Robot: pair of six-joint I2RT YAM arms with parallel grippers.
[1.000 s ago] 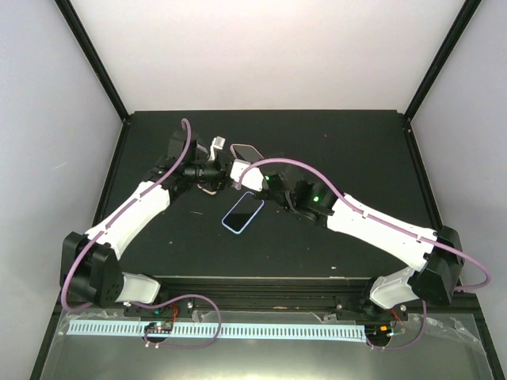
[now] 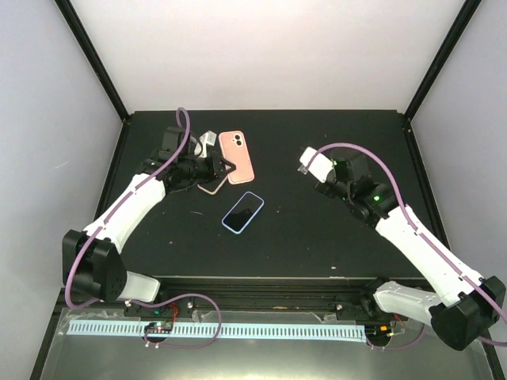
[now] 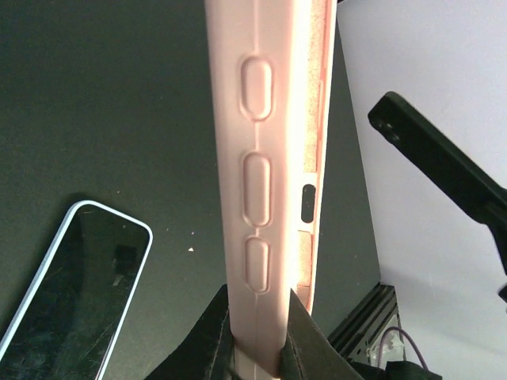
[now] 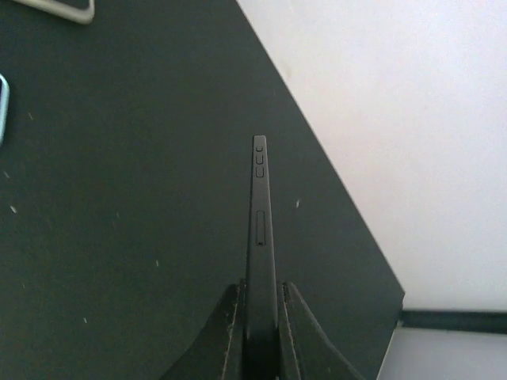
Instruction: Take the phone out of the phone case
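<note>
The pink phone case (image 2: 237,157) is raised off the table, with my left gripper (image 2: 230,167) shut on its lower part. Seen edge-on in the left wrist view, the case (image 3: 257,182) has an empty interior and a row of button bumps along its side. Over on the right, my right gripper is shut on a thin black phone (image 4: 260,214), its buttoned edge facing the camera. That phone (image 3: 432,154) also appears in the left wrist view, fully apart from the case. From the top, the right arm's wrist (image 2: 321,168) mostly hides it.
A blue-rimmed phone (image 2: 243,212) lies flat near the table's middle. Another light-rimmed phone (image 2: 212,186) rests partly beneath the left gripper. The dark table (image 2: 317,245) is bare across its right, bounded by white walls.
My right arm has moved away to the right with the phone, out of the case.
</note>
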